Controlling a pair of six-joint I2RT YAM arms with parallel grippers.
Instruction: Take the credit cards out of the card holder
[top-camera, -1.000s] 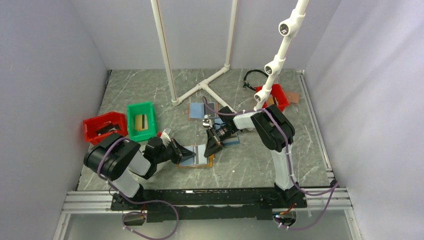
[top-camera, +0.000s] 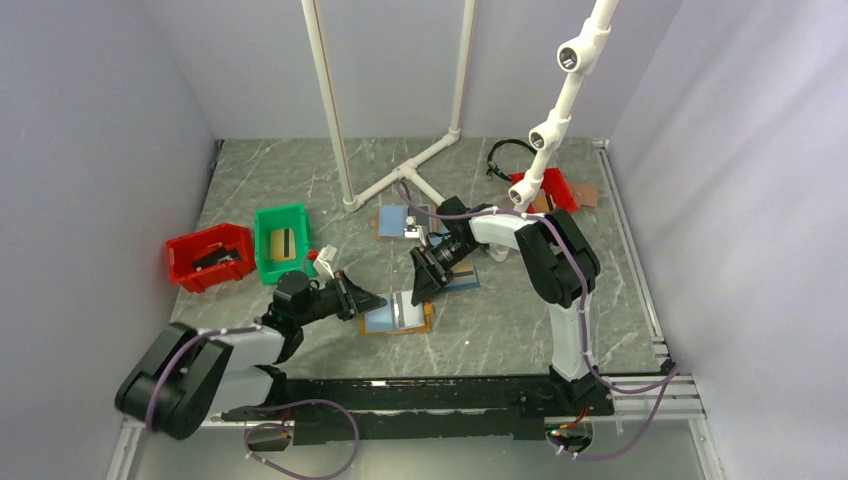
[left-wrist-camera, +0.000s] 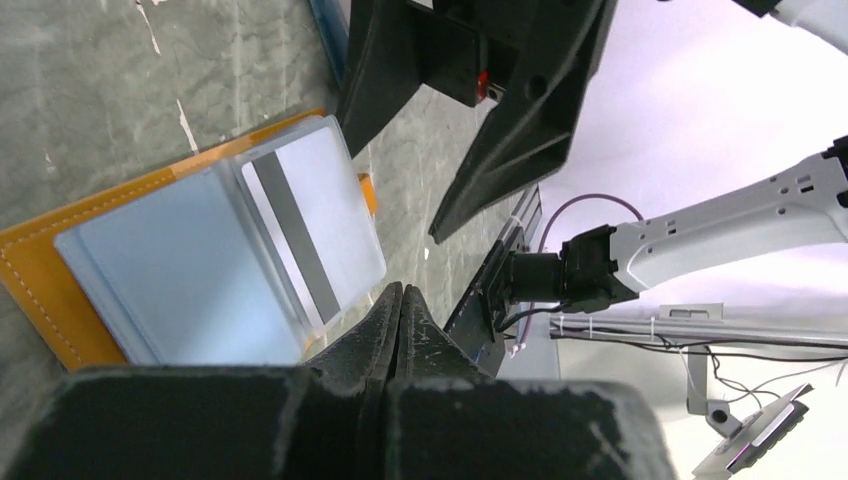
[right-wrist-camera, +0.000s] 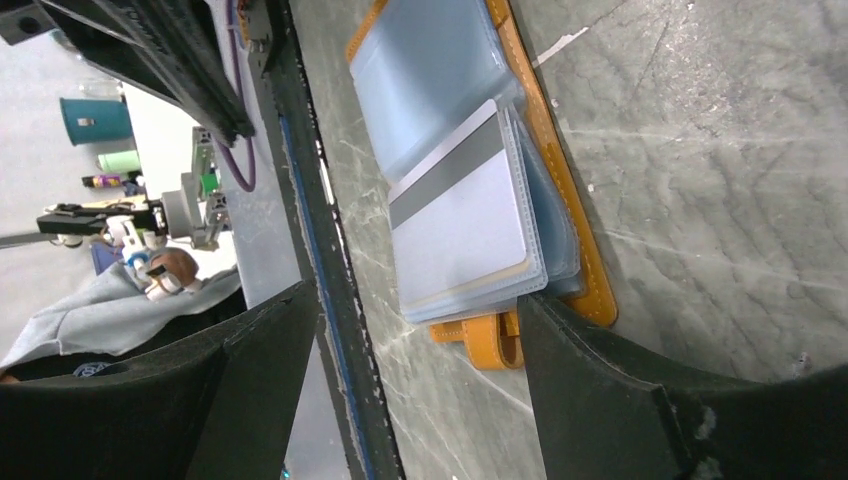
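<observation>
An orange card holder lies open on the table, with clear sleeves and a white card with a grey stripe on its right-hand flap. My left gripper is shut at the holder's left, its tips just below the white card in the left wrist view, nothing visible between them. My right gripper stands open at the holder's right end; in the right wrist view the flap with the white card is slightly raised between and beyond its fingers.
A green bin and red bin stand left, another red bin back right. More card holders lie behind the working area, near a white pipe stand. Bare table is at front right.
My left arm has swung outward toward the front left, its gripper shifting slightly left and up. The right gripper and arm have shifted a little right.
</observation>
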